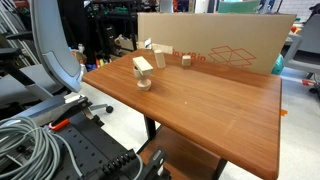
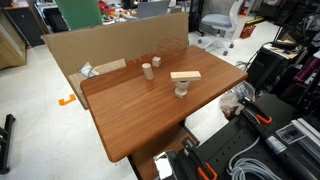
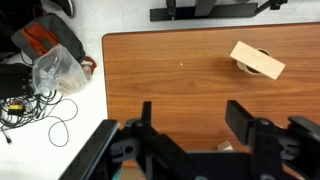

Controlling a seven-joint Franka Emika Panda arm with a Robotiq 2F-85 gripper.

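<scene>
My gripper shows at the bottom of the wrist view, its fingers wide apart with bare table between them. Neither exterior view shows it. A flat light-wood block (image 2: pixel 185 76) lies across the top of a short round piece (image 2: pixel 181 88) on the table. From above, the same block (image 3: pixel 257 59) sits at the upper right, clear of the fingers. Farther back, a wooden cylinder (image 1: pixel 158 60) stands upright, with a small cube (image 1: pixel 186 60) beside it. A pale piece (image 3: pixel 225 146) is partly hidden by the right finger; which one it is, I cannot tell.
The brown table (image 1: pixel 220 105) has much bare surface at its right in exterior view 1. A cardboard panel (image 1: pixel 225 40) stands along its back edge. Coiled cables (image 1: pixel 30 150) lie on the dark robot stand. A plastic bag (image 3: pixel 60 72) lies on the floor beyond the table.
</scene>
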